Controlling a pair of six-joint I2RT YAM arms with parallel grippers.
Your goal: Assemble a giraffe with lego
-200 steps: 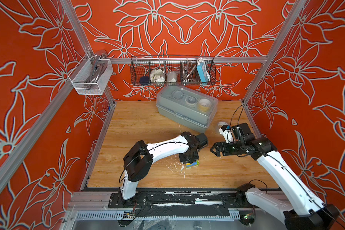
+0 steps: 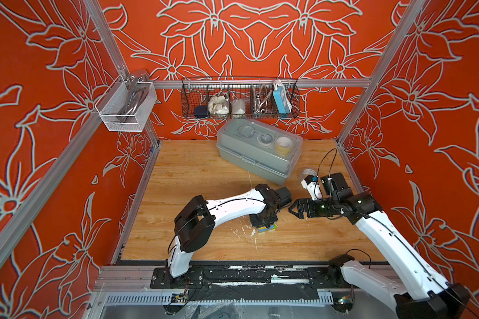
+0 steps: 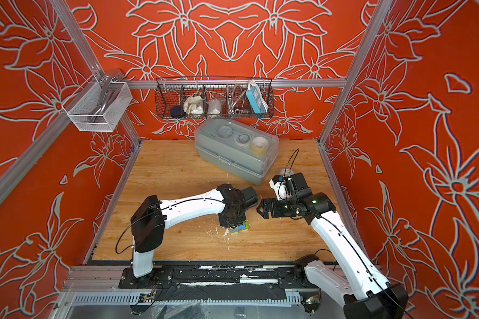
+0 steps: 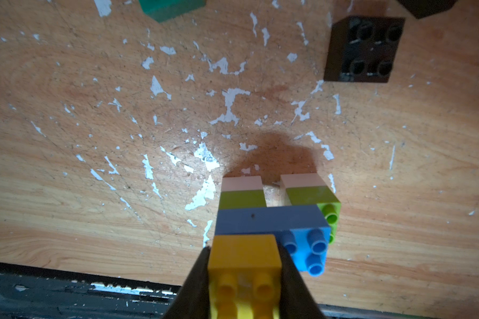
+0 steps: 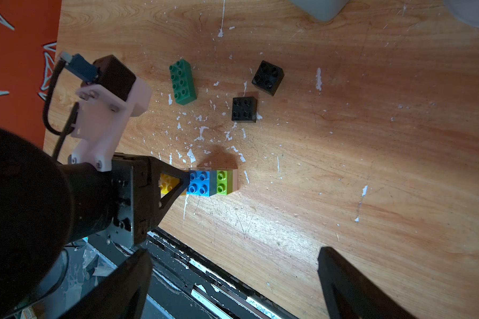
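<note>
A partly built lego figure lies low over the table: pale pink and lime bricks, a blue brick (image 4: 271, 218), and a yellow brick (image 4: 243, 255) at its near end, with my left gripper shut on the yellow one. In the right wrist view a green brick (image 5: 183, 82) and two black bricks (image 5: 243, 109) lie apart beyond the figure. My right gripper hangs open above the table to the right of the left one, nothing between its fingers.
A grey toolbox (image 2: 255, 148) stands at the back of the table, with a clear container beside it at the right, partly behind the right arm. Wire baskets hang on the walls. The table's left side and front right are clear.
My left arm has shifted slightly to the right, and my right gripper has come slightly leftward, closer to it.
</note>
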